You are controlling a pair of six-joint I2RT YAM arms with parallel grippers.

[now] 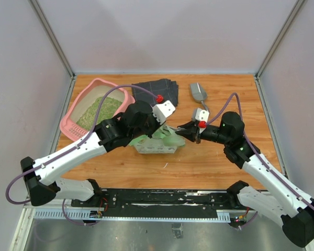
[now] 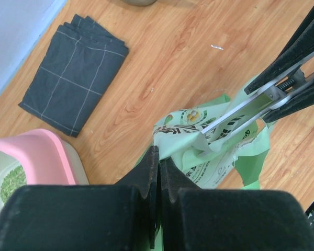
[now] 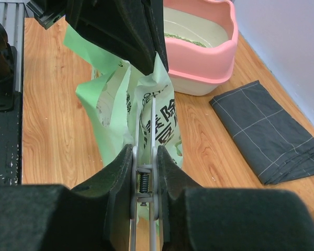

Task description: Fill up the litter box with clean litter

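Note:
A green printed bag [image 1: 170, 138] of litter stands at the middle of the table. My left gripper is shut on the bag's gathered top edge. My right gripper is shut on metal scissors [image 3: 153, 130], whose blades reach into the bag's top beside the left fingertips. The pink litter box [image 1: 68, 124] with pale green litter [image 1: 99, 112] sits at the left, behind the left arm.
A folded dark checked cloth [image 1: 162, 89] lies at the back middle. A grey scoop [image 1: 198, 91] lies at the back right. Bare wood is clear at the front and right.

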